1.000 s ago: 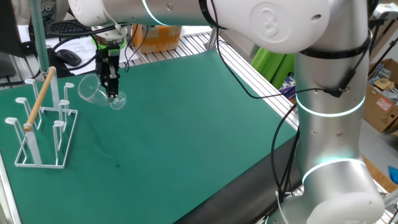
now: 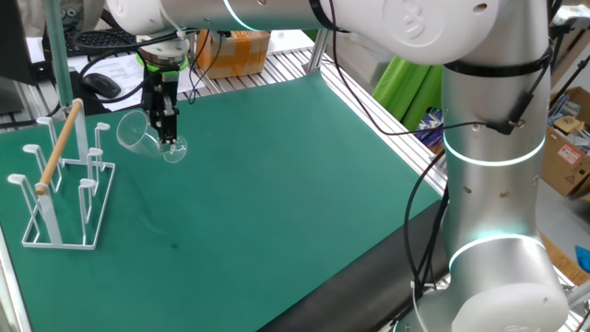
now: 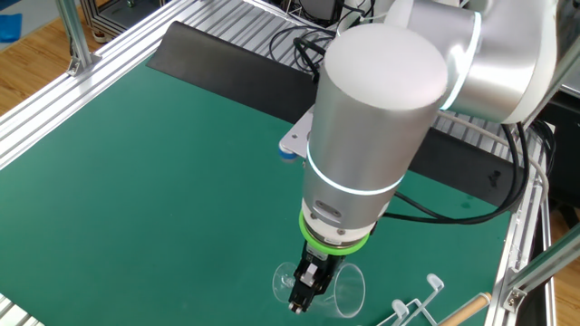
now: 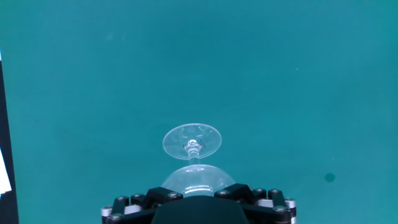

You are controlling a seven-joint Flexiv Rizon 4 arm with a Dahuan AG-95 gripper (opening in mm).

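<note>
A clear stemmed glass [image 2: 138, 134] is tipped over on its side at the far left of the green mat, its bowl towards the rack and its round foot [image 2: 175, 150] to the right. My gripper [image 2: 168, 141] points down over its stem, with the fingertips beside the glass. From the opposite side, the bowl [image 3: 346, 290] shows to the right of the gripper [image 3: 297, 306]. In the wrist view the foot [image 4: 192, 141] lies ahead and the bowl [image 4: 198, 180] is partly hidden by the gripper's body. Whether the fingers grip the stem is hidden, as is any gap below the glass.
A white rack [image 2: 60, 244] with upright prongs and a wooden bar [image 2: 61, 148] stands just left of the glass. Its prongs rise close to the bowl. The green mat [image 2: 267, 184] to the right is clear. A cardboard box [image 2: 235, 53] stands beyond the far edge.
The arm has shifted slightly to the right since one second ago, and the gripper and glass look barely displaced. The glass and my gripper are visibly no further along than about a second ago.
</note>
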